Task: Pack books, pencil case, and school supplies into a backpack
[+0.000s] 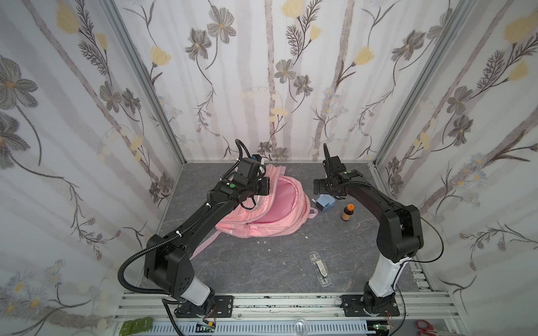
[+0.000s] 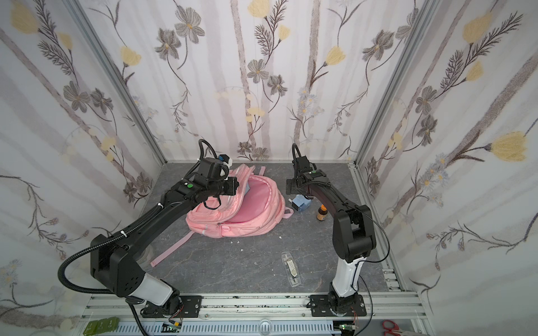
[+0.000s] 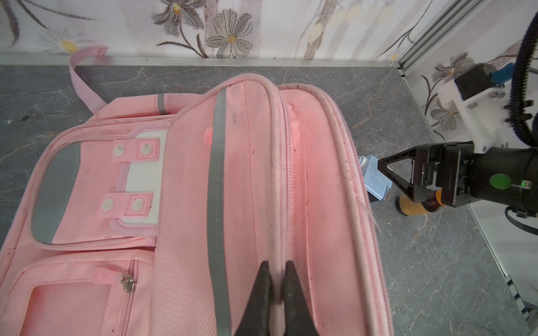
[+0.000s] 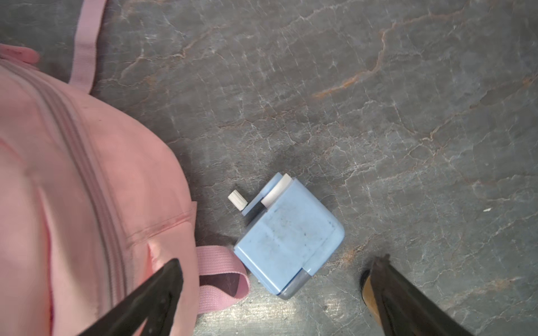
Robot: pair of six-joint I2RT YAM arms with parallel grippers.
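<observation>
The pink backpack (image 1: pixel 263 226) lies flat on the table, main compartment open. My left gripper is shut on the piped edge of its flap. My right gripper hangs open above a light blue boxy item with a crank, like a pencil sharpener (image 4: pixel 288 235), beside the bag's loop strap. A brown bottle with orange cap (image 1: pixel 347 214) stands to the right of it. A clear elongated pack with a pale item (image 1: pixel 321 267) lies near the front edge.
The grey table (image 1: pixel 280 268) is mostly clear at front and back right. Patterned walls close it in at the back and sides.
</observation>
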